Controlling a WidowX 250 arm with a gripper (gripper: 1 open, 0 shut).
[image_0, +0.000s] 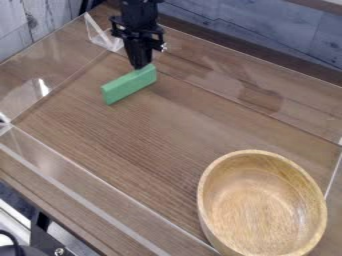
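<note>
A mint-green rectangular block (128, 86) lies at a diagonal on the wooden table, left of centre near the back. My black gripper (139, 52) hangs just above and behind the block's far end; whether it is open or shut is too small to tell. A large round tan bowl (261, 200) stands at the front right.
A wall (267, 25) runs along the back, and the table's left edge shows at the lower left. Something white or clear lies behind the gripper at the back left. The middle and back right of the wooden table (174, 150) are clear.
</note>
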